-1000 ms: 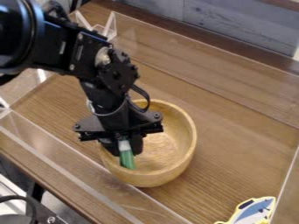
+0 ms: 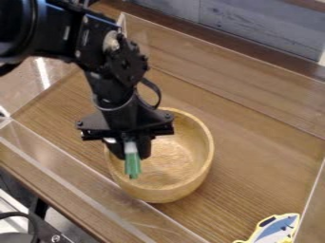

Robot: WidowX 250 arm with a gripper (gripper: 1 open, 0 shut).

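My black gripper (image 2: 131, 148) reaches down into a tan round bowl (image 2: 181, 171) on the wooden table, over its left part. It is shut on a green cylindrical object (image 2: 133, 165) with a pale upper part, held upright inside the bowl's outline. Whether the object touches the bowl's floor cannot be told. The bowl's back left is hidden behind the gripper.
A yellow, white and blue object (image 2: 272, 230) lies at the bottom right. The table (image 2: 254, 142) is clear to the right of the bowl. A clear barrier runs along the left, and a wall stands at the back.
The gripper has moved slightly up and to the left with the green object in it. The bowl looks unmoved.
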